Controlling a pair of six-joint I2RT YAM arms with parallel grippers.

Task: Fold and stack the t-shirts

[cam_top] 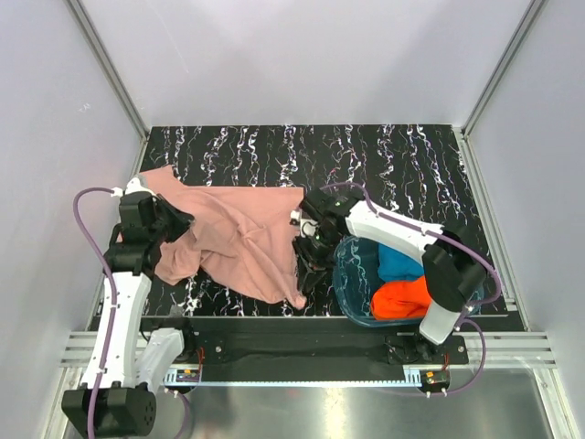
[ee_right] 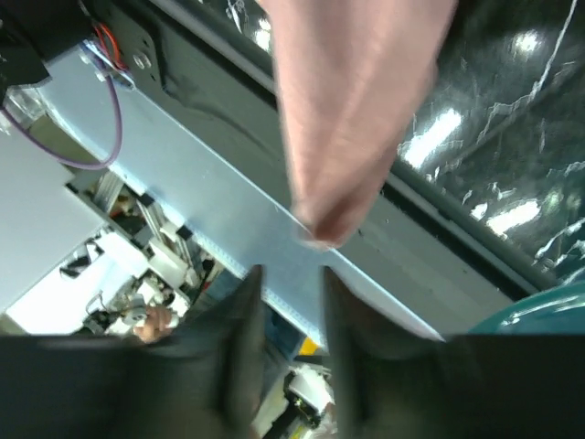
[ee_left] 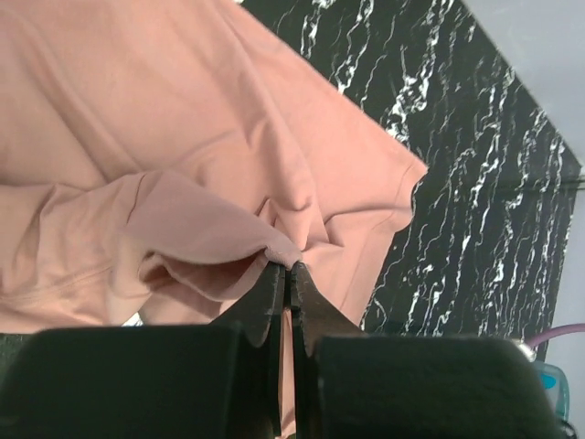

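Observation:
A pink t-shirt (cam_top: 251, 224) lies wrinkled across the left half of the dark marbled table. My left gripper (cam_top: 190, 222) is over its left part. In the left wrist view the fingertips of the left gripper are shut on a raised fold of the pink cloth. The right gripper (cam_top: 309, 282) is low by the shirt's front right corner. In the right wrist view that corner (ee_right: 338, 206) lies just beyond the right gripper; its blurred fingers stand apart with nothing between them.
A blue-green basket (cam_top: 340, 285) at the front right holds a blue cloth (cam_top: 399, 263) and an orange cloth (cam_top: 402, 299). The right arm reaches over it. Back and middle-right table (cam_top: 384, 174) are bare. A dark rail (cam_top: 302, 347) runs along the front edge.

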